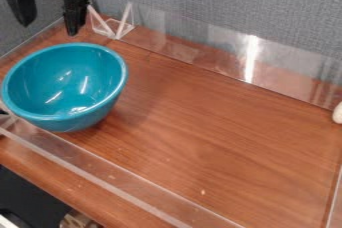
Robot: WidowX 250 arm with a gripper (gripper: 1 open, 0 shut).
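Observation:
A large teal bowl point(64, 84) sits on the left part of the wooden table, empty apart from glints of light on its inside. Above it, at the top left corner, my black gripper point(48, 17) hangs with its fingers apart, open and with nothing visible between them.
A clear plastic bracket point(115, 24) is at the back left behind the bowl. Clear plastic walls point(214, 57) edge the wooden table point(241, 142). A small white object point(335, 113) shows at the right edge. The middle and right of the table are clear.

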